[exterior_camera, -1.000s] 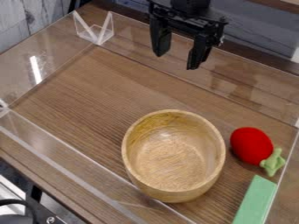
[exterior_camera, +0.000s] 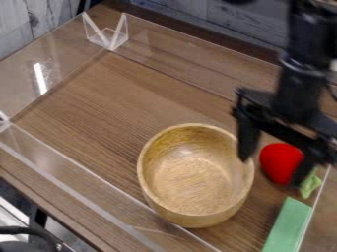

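Note:
My dark gripper is low over the right side of the table, its two dark fingers spread open and blurred. Just below it sits a red round object with green leaves, like a strawberry or tomato. Whether the fingers touch it I cannot tell. A tan bowl stands empty at the lower middle, left of the red object.
A green rectangular block lies at the lower right. A small white wire-like item is at the upper left. The wooden table is clear on the left.
My gripper has come down and toward the front right, from the back of the table to over the red object, and appears larger. The objects have not visibly moved.

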